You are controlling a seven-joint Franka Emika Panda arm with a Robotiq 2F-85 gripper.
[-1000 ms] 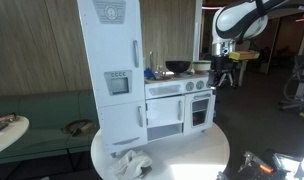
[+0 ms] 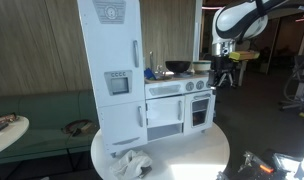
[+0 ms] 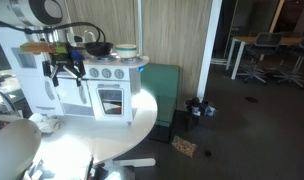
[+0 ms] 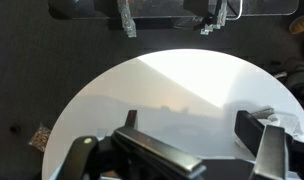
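My gripper stands open, its two fingers wide apart with nothing between them. It hangs in the air over the round white table (image 4: 157,85). In exterior view 1 the gripper (image 2: 222,76) is at the right of the white toy kitchen (image 2: 119,60), near stove height. A black pan (image 2: 178,66) and a light pot (image 2: 202,66) stand on the stovetop. In exterior view 2 my gripper (image 3: 66,70) appears in front of the kitchen, left of the black pan (image 3: 98,48) and the pot (image 3: 126,52). A crumpled white cloth (image 2: 131,163) lies at the kitchen's foot.
The oven door (image 3: 110,103) is closed. Most of the tabletop in front of the kitchen is bare. A green bench (image 2: 42,120) runs behind at the left, and dark floor surrounds the table. Tools (image 2: 257,163) lie near the robot's base.
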